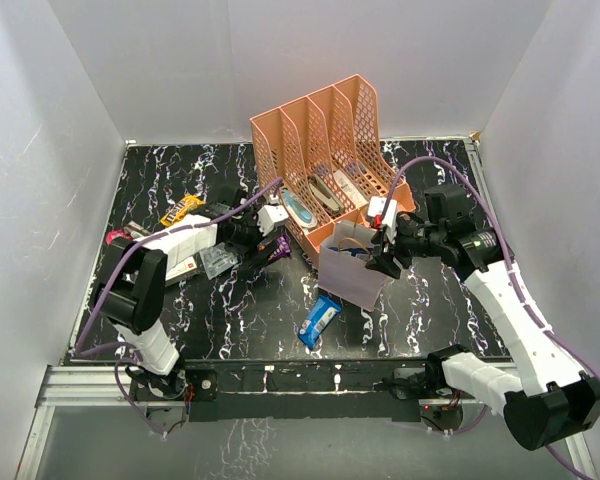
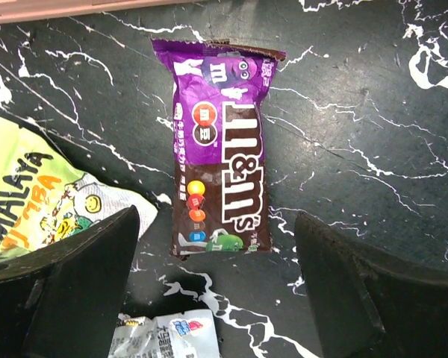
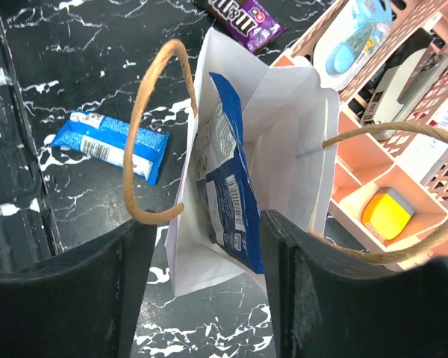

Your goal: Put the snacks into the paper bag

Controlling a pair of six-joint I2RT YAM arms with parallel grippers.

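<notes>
A paper bag (image 3: 198, 268) stands open in the right wrist view, with a dark blue snack packet (image 3: 231, 186) upright inside it. Over the bag, my right gripper is part open, and the dark blue packet's near end shows between its fingers. Below my left gripper, which is also open, lies a purple and brown M&M's packet (image 2: 220, 149) on the dark table. Its lower end sits between the fingers as seen from the left wrist. A yellow-green packet (image 2: 41, 194) and a silver packet (image 2: 172, 337) lie near it. The light blue packet (image 1: 320, 320) rests left of the bag's front.
Behind the bag is a pink organizer (image 1: 315, 125) holding several items, among them a yellow box (image 3: 387, 213). An orange-yellow packet (image 1: 181, 209) and other snacks lie at the left. The table's front middle is mostly clear.
</notes>
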